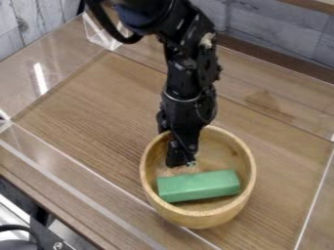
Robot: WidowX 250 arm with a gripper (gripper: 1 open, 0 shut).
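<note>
A round wooden bowl (232,210) sits on the wooden table, holding a green rectangular block (198,187) in its lower half. The black gripper (179,154) reaches down from the top of the view to the upper left part of the bowl, its lower end at or inside the rim. The fingers are dark and overlap, so whether anything is between them cannot be told.
The wooden table (85,127) is clear to the left and right of the bowl. A grey panelled wall (280,39) runs along the back. A dark gap with cables shows at the lower left.
</note>
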